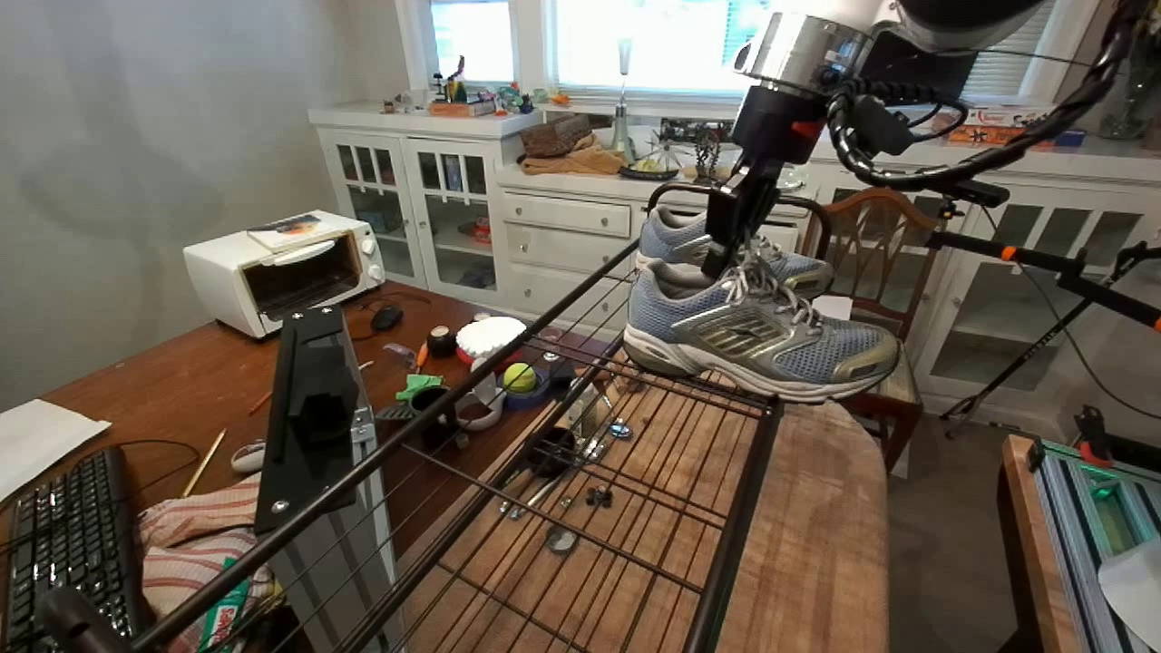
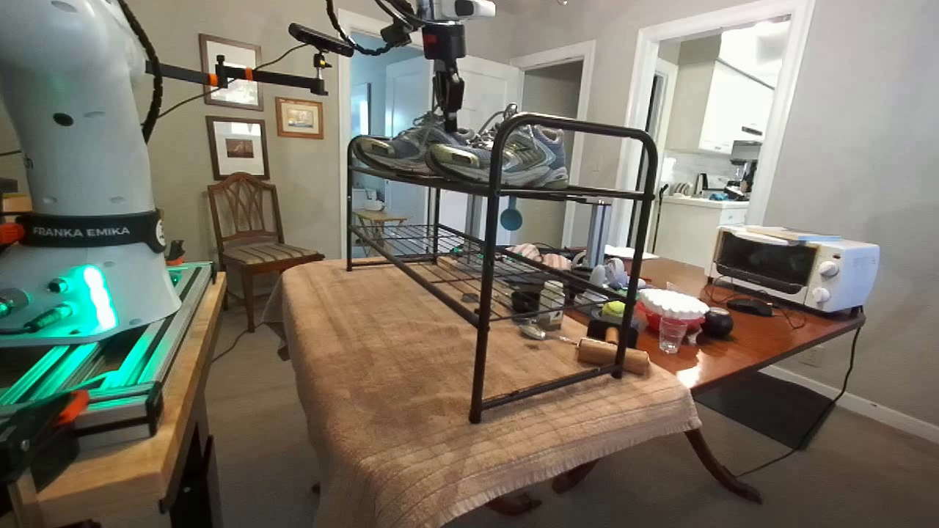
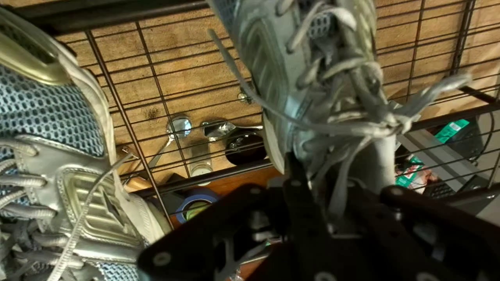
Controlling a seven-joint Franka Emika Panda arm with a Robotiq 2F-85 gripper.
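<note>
Two grey-blue running shoes with pale laces are at one end of the black wire rack's (image 1: 713, 566) top shelf. My gripper (image 1: 718, 261) points down into the ankle opening of the nearer shoe (image 1: 762, 332) in exterior view 1 and is shut on its upper near the tongue. That shoe's toe reaches past the rack's side rail; whether its sole touches the wires is unclear. The other shoe (image 2: 506, 158) sits alongside, closer to the camera in exterior view 2. In the wrist view, the held shoe (image 3: 272, 61) lies ahead of the fingers (image 3: 296, 175), with loose laces hiding part of the grip.
Beneath the rack is a towel-covered table (image 2: 378, 352) with spoons, a dark cup and a rolling pin (image 2: 612, 355). A toaster oven (image 2: 797, 268) stands farther along the table. The rack's end hoop (image 2: 576, 126) rises beside the shoes. Most of the top shelf is bare.
</note>
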